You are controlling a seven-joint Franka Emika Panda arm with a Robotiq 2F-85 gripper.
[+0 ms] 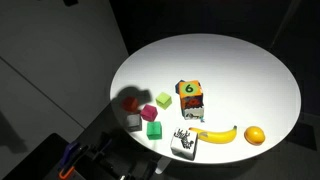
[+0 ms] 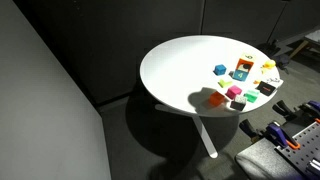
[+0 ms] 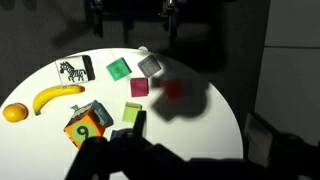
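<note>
My gripper appears open high above the round white table, with dark fingers (image 3: 268, 145) far apart and only tabletop showing between them. Below lie a red block (image 3: 174, 91), a magenta block (image 3: 139, 88), a grey block (image 3: 150, 66), a green block (image 3: 119, 69) and a yellow-green block (image 3: 132, 112). An orange numbered block (image 1: 190, 88) stands near the middle beside a patterned piece (image 1: 192, 106). Closer to the table's edge are a zebra cube (image 1: 184, 144), a banana (image 1: 215, 135) and an orange (image 1: 255, 135). Exterior view 2 also shows a blue block (image 2: 220, 70).
Much of the white table (image 1: 245, 80) is bare, especially its far side in exterior view 1. A dark shadow falls around the red block. Part of the robot's base (image 2: 275, 135) and its cables sit beyond the table's rim, over a dark floor (image 2: 110, 140).
</note>
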